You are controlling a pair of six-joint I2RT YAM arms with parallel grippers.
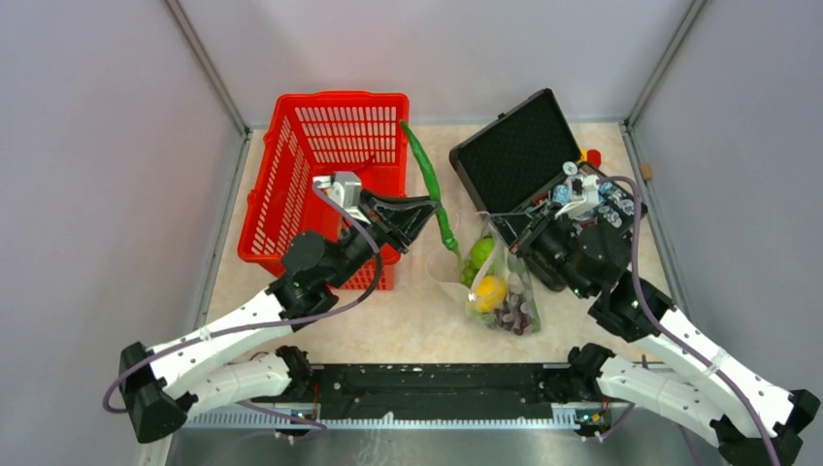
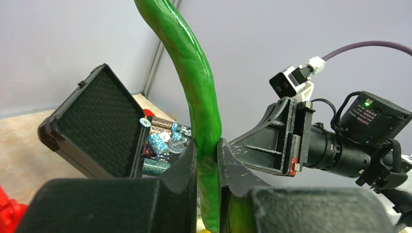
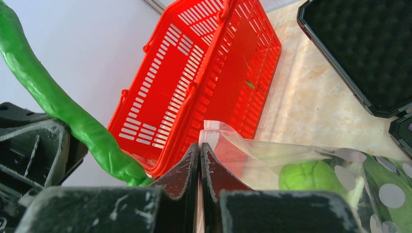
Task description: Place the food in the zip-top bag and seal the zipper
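In the top view, my left gripper [image 1: 434, 205] is shut on a long green pepper [image 1: 421, 162], which hangs tilted left of the clear bag [image 1: 520, 282]. The pepper's lower end comes close to the bag's mouth; whether it touches cannot be told. The left wrist view shows the pepper [image 2: 199, 92] squeezed between both fingers. My right gripper is shut, with the bag's thin rim [image 3: 214, 131] at its fingertips. Inside the bag lie a green vegetable [image 1: 481, 253], a yellow fruit [image 1: 490, 292] and dark round items, partly seen through the dotted film.
The red basket [image 1: 340, 101] stands at the left, with a thin red item inside. Behind and beside the bag is an open black case [image 1: 517, 150] full of small parts, close to my right arm. The table between basket and bag is clear.
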